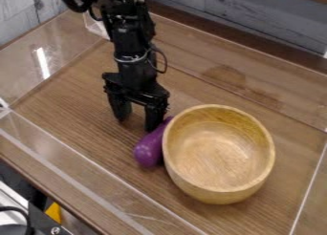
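My black gripper (136,109) hangs low over the wooden table (71,134), just behind a purple object (151,150), which looks like an eggplant. The purple object lies against the left side of a large tan bowl (217,155). The gripper's two dark fingertips are spread apart, one left and one right. Whether anything touches them at the purple object's far end is hard to tell.
The bowl takes up the right front of the table and looks empty. Bare wood lies to the left and behind. Pale walls stand along the left and back edges, with a yellow item at the lower left.
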